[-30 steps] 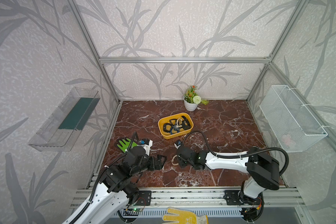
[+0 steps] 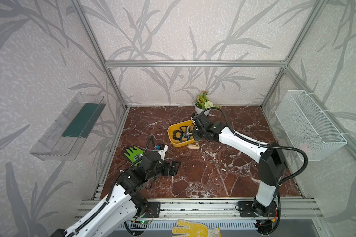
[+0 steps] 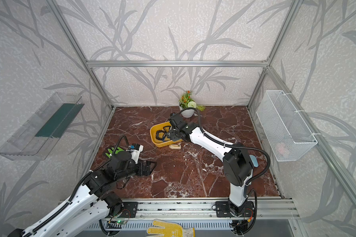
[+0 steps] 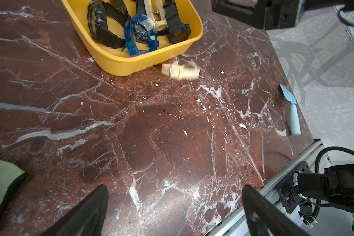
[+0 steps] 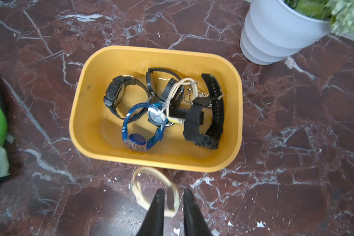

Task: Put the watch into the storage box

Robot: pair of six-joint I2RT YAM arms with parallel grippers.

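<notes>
The cream watch (image 5: 176, 198) appears blurred just outside the near side of the yellow storage box (image 5: 157, 159). In the left wrist view, the watch (image 4: 181, 71) is clearly apart from the right arm's dark fingers (image 4: 259, 15). Whether it touches the table cannot be told. Above the box's near right side, my right gripper is nearly closed, its narrow gap holding nothing; the watch seen behind it is lower down. Over the front left of the table, my left gripper stands wide open and empty.
Several watches, including a blue one (image 5: 125, 129) and black ones, lie inside the box. Behind it stands a white flower pot (image 5: 279, 35). A green glove (image 2: 132, 153) lies at left, a light blue trowel (image 4: 294, 118) at right. The table's front middle is clear.
The right arm has swung from the front of the table back to the box. The cream watch, between its fingers earlier, is now apart from them by the box. The left arm shifted slightly.
</notes>
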